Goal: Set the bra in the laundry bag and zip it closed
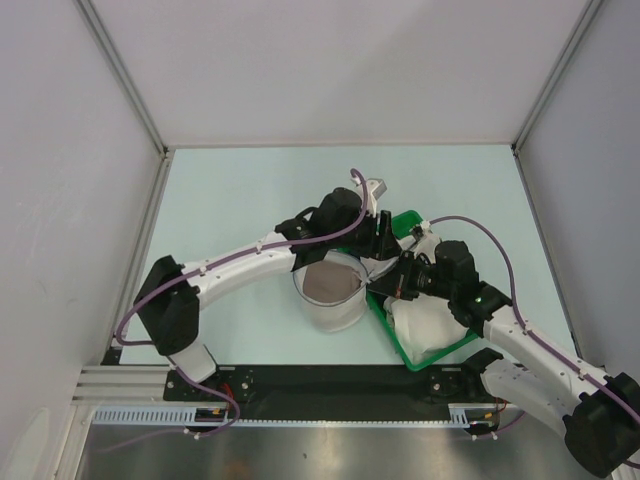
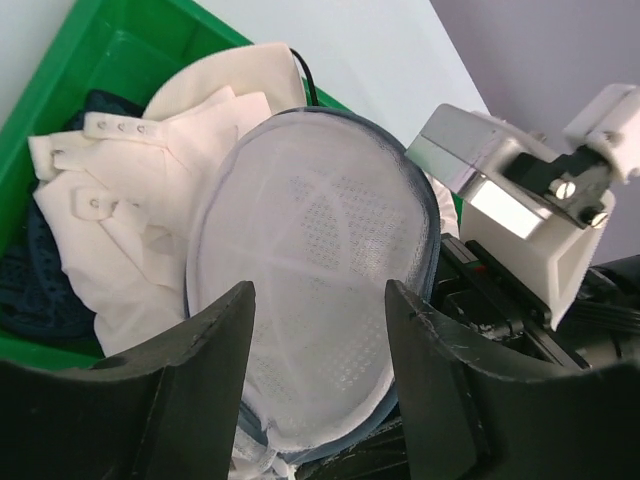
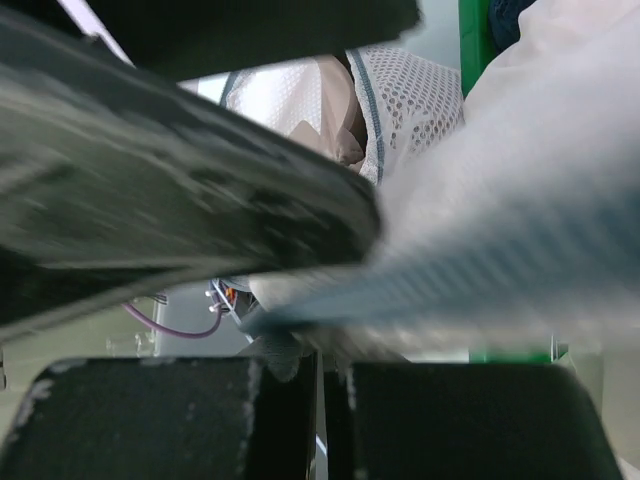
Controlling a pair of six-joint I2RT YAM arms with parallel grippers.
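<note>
The mesh laundry bag (image 1: 325, 315) stands on the table left of the green bin, brown fabric inside. My left gripper (image 1: 385, 240) is open above the bag's top part; in the left wrist view its fingers (image 2: 200, 390) hang over the white mesh panel (image 2: 310, 240) with a grey edge. My right gripper (image 1: 400, 280) is shut low at the bag's right edge; in the right wrist view it (image 3: 320, 400) is at the blurred grey band, whether gripping it is hard to tell.
The green bin (image 1: 445, 350) holds white and dark garments. Free table (image 1: 220, 190) lies at the back left. Both arms crowd the middle.
</note>
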